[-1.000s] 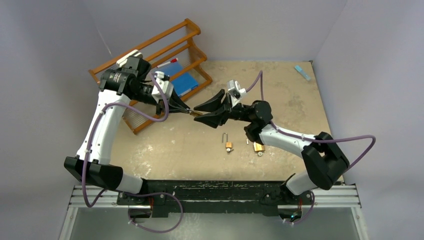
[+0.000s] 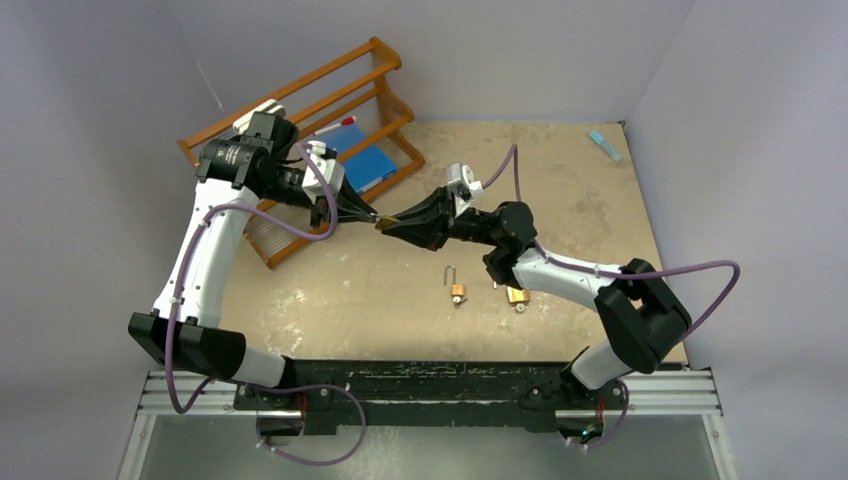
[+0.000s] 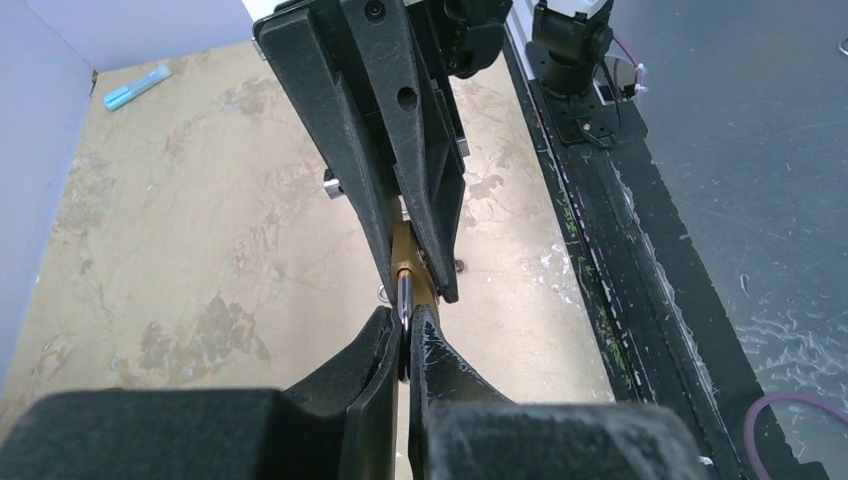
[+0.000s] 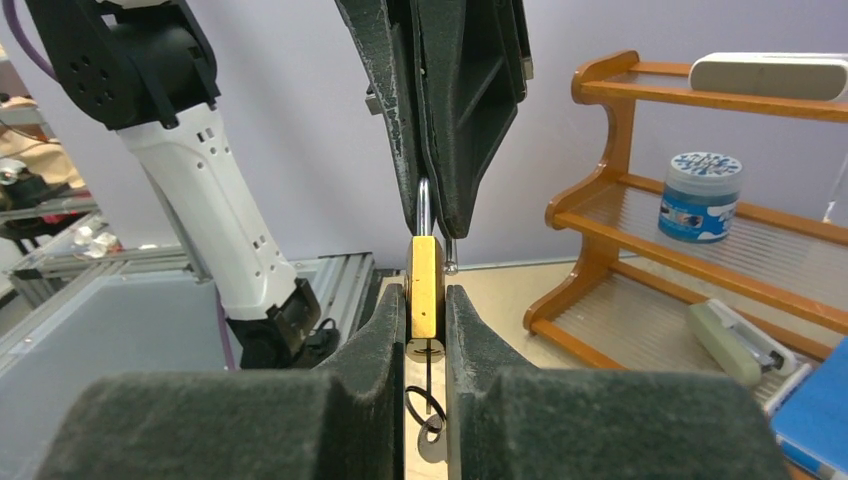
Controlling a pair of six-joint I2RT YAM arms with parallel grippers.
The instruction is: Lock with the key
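Observation:
A brass padlock hangs in the air between the two grippers. My left gripper is shut on its steel shackle in the left wrist view. My right gripper has closed round the brass body from the other side, its fingers at the lock's sides. A key on a ring hangs below the lock body in the right wrist view, partly hidden by the fingers. From the top view, both grippers meet above the table's left middle.
More padlocks lie on the table. A wooden rack with a blue folder stands at the back left; a light-blue marker lies at the back right.
My right gripper has moved left onto the padlock and its fingers have closed round it. The left arm has stayed in place.

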